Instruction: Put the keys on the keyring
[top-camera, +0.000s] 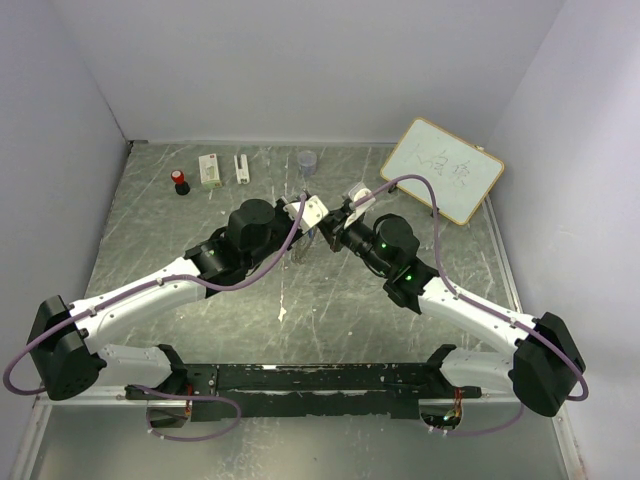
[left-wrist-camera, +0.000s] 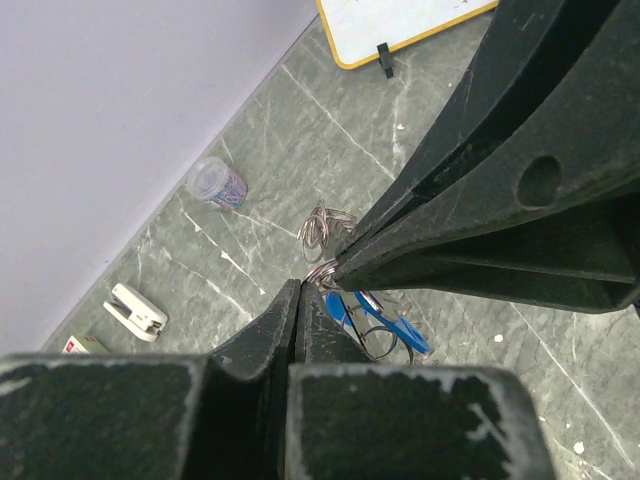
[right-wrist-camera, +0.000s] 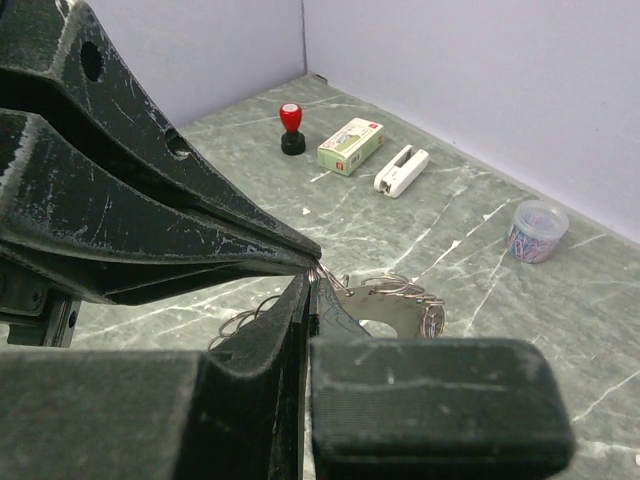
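Both grippers meet tip to tip above the table's middle. In the left wrist view, my left gripper is shut on a small silver wire keyring. The fingertips of my right gripper are shut right against that ring; whether any wire lies between them is too small to tell. A blue key-like piece with a dark loop shows below the tips. A flat silver key with a hole appears behind the right gripper in the right wrist view. More coiled silver rings show beyond the tips. Arms hide most of this from above.
At the back of the grey table stand a red-topped stamp, a small box, a white stapler and a clear cup. A yellow-framed whiteboard leans at back right. The front of the table is clear.
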